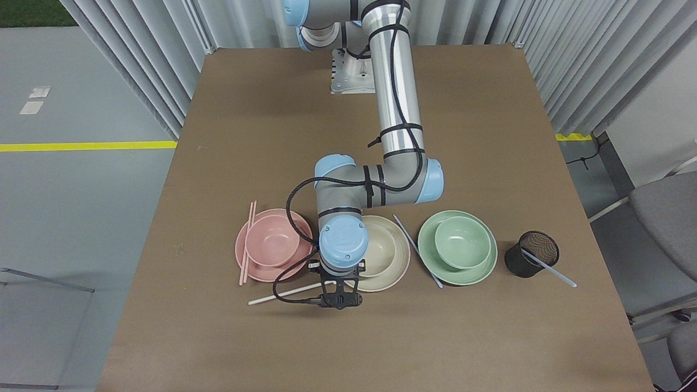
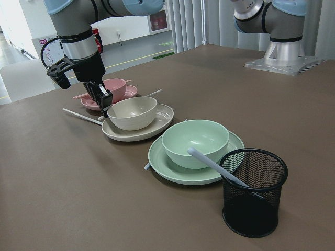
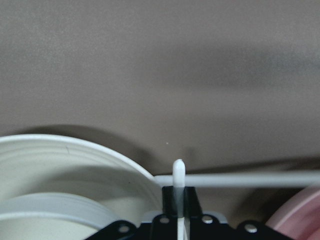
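My gripper is shut on a white chopstick (image 3: 178,170) between its black fingers, beside the cream bowl (image 2: 132,114) and cream plate (image 2: 141,133). Another white chopstick (image 3: 245,179) lies crosswise beside the plate, on the side towards the pink dishes, as seen in the wrist view. In the front view the arm hides part of the cream dishes, and a white chopstick (image 1: 274,296) shows left of the gripper.
Pink bowl, plate (image 1: 287,264) and chopsticks (image 1: 248,238) are left; green bowl (image 1: 462,242) and plate (image 1: 436,261) right, with a blue chopstick (image 1: 418,251) beside them. A black mesh cup (image 1: 519,264) holds another chopstick. The table's front (image 1: 379,353) is clear.
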